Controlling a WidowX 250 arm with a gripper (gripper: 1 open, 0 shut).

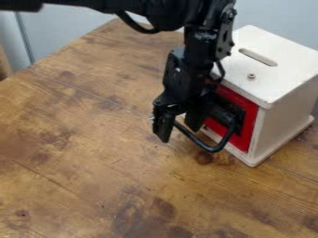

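A white box point(274, 82) with a slot cut in its top and a red front face point(248, 127) stands at the right on the wooden table. My black gripper point(187, 123) hangs low in front of that red face, with a looped black cable below it. The arm hides much of the red face, and whether the fingers are open or shut is unclear.
The wooden table point(74, 158) is clear to the left and in the foreground. A pale wall point(56, 28) runs behind it.
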